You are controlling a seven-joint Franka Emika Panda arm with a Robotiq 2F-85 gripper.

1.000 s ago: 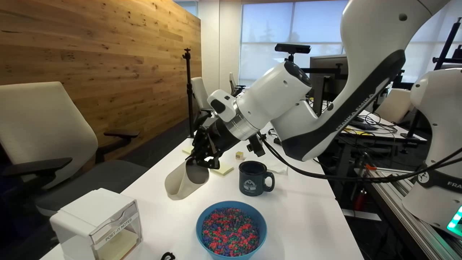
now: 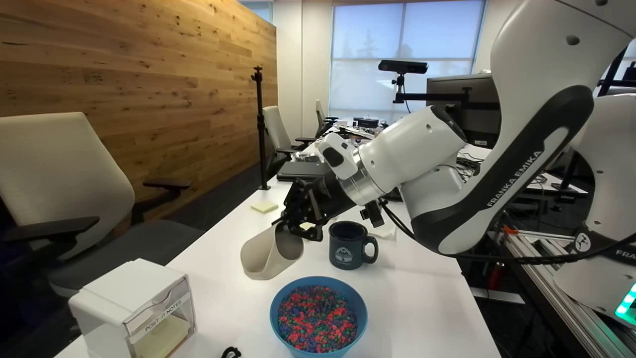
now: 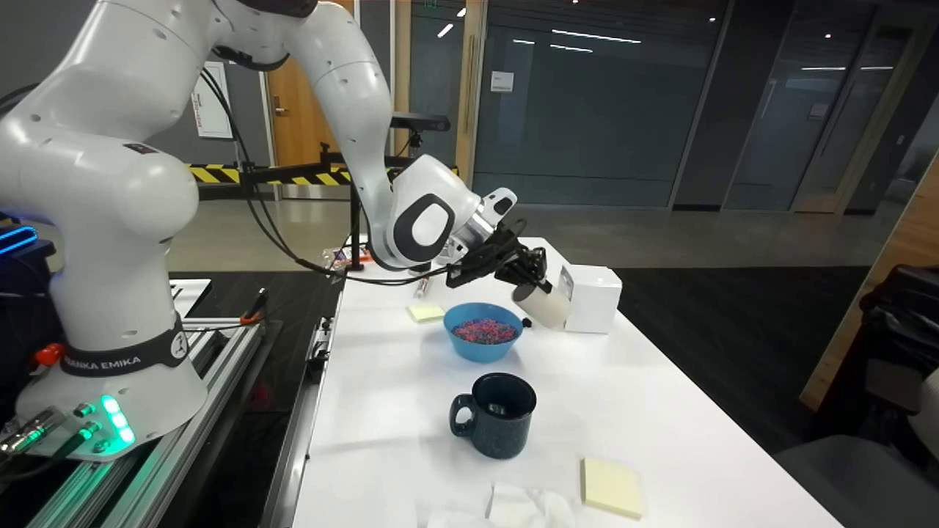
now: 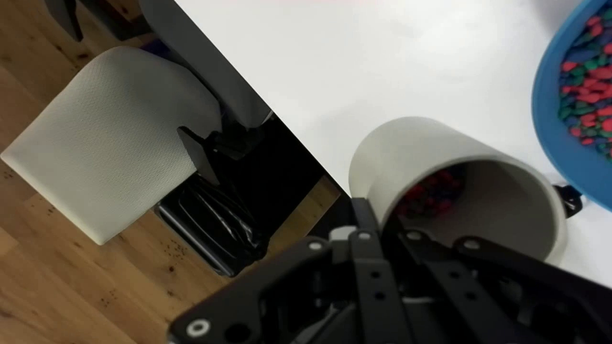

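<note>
My gripper [image 2: 287, 225] is shut on the wall of a cream-coloured cup [image 2: 262, 257], which hangs tilted above the table. In the wrist view, dark fingers [image 4: 365, 220] pinch the cup's rim, and red and dark pebbles [image 4: 430, 198] lie deep inside it. A blue bowl [image 2: 275, 310] stands on the table near the cup, holding many red, green and blue pebbles [image 2: 316, 316]. From the second exterior view, the cup [image 3: 543, 305] shows to the right of the bowl [image 3: 480, 350], apart from it. A dark speckled mug [image 2: 347, 245] stands upright beyond the bowl.
The white Post-it box [image 2: 134, 298] sits at the table's edge on the chair side. Yellow note pads [image 3: 612, 487] and crumpled white tissue [image 3: 519, 507] lie past the mug. Bare table [image 2: 411, 310] extends to the right of the bowl.
In exterior view 1, the arm has carried the cup a little to the right, nearer the bowl. The cup is still held and tilted. Bowl and mug have stayed put.
</note>
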